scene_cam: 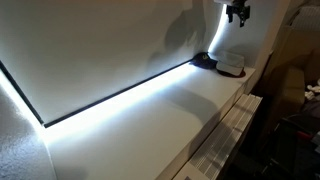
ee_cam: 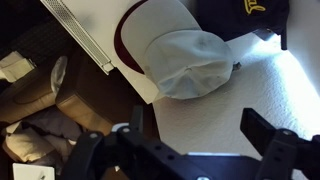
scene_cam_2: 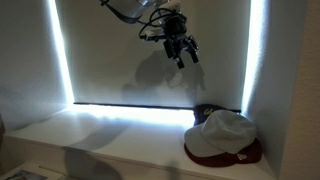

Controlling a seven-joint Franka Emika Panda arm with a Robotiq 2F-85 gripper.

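Observation:
A pale grey cap (scene_cam_2: 222,132) with a dark red brim (scene_cam_2: 205,157) rests at the right end of the white window sill (scene_cam_2: 130,142). Behind it lies a dark cap (scene_cam_2: 203,111), whose yellow emblem (ee_cam: 254,5) shows in the wrist view. My gripper (scene_cam_2: 181,62) hangs in the air above and a little left of the caps, touching neither. In the wrist view the gripper stands open, its fingers wide apart with nothing between them; the pale cap (ee_cam: 187,62) lies beyond them.
A blind (scene_cam: 110,40) with bright light along its edges backs the sill. A white slatted radiator (scene_cam: 222,140) runs below the sill's front edge. Brown furniture (ee_cam: 95,90) and clutter stand beyond it. The sill left of the caps is clear.

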